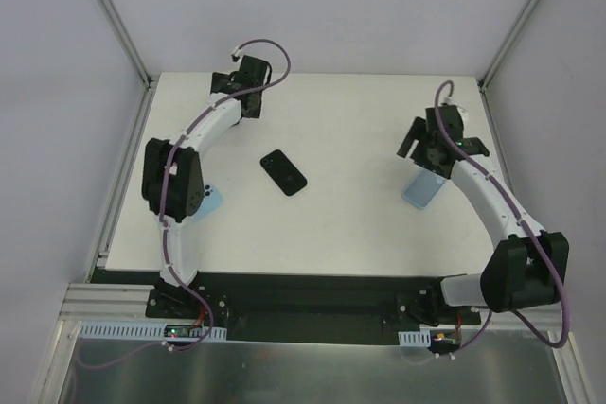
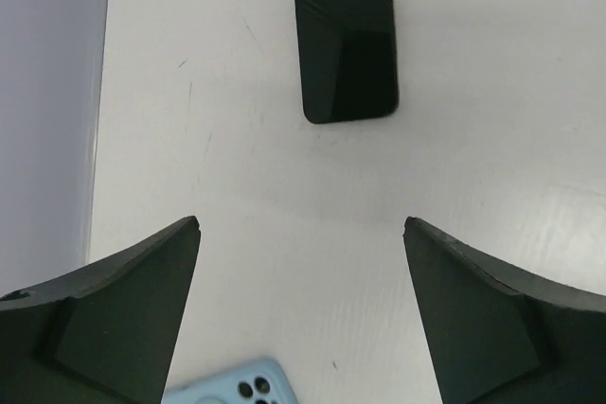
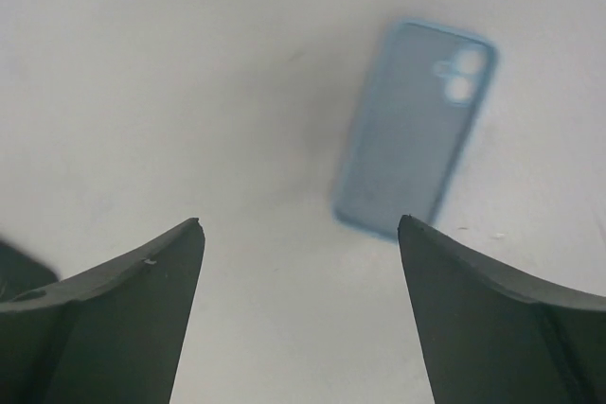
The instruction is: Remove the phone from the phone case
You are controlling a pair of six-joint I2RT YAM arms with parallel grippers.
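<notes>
A dark phone (image 1: 283, 173) lies flat mid-left on the table; a black slab (image 2: 346, 40) is ahead of my left gripper in its wrist view, largely hidden under that arm from above. A translucent blue case (image 3: 409, 134) lies empty on the right, below and ahead of my right gripper. A light-blue item with camera lenses (image 2: 227, 387) lies at the left. Both grippers have their fingers spread, with nothing between them.
The white tabletop (image 1: 346, 224) is clear through the front middle. Grey walls (image 1: 312, 7) border the back and both sides.
</notes>
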